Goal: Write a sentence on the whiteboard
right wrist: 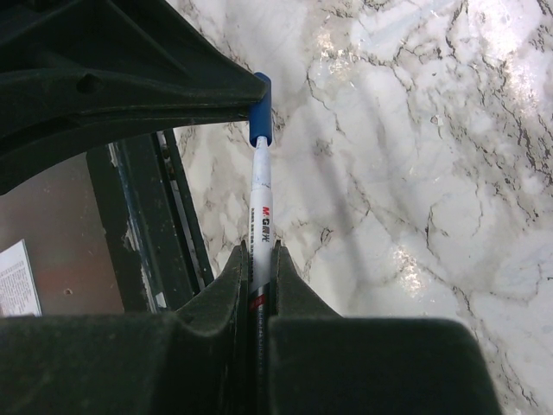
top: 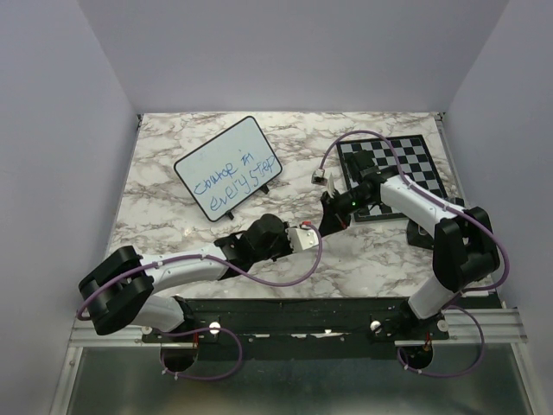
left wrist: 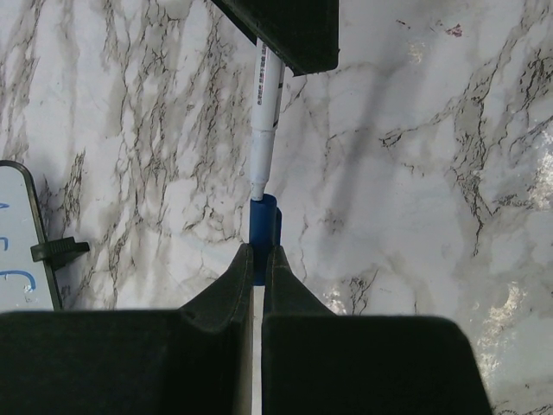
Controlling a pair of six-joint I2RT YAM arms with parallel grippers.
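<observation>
A whiteboard stands tilted at the left-centre of the table, with two lines of blue handwriting ending in "in" and "every step". My right gripper is shut on a white marker pen, seen along its length in the right wrist view. In the left wrist view a blue cap is pinched by my left gripper, which is shut on it. The pen's narrow tip lines up with the cap's mouth and meets it; how far inside it sits, I cannot tell.
A black-and-white checkered board lies at the back right. A dark block sits by the right arm. Bare marble table shows around the grippers, and a dark front edge runs below them.
</observation>
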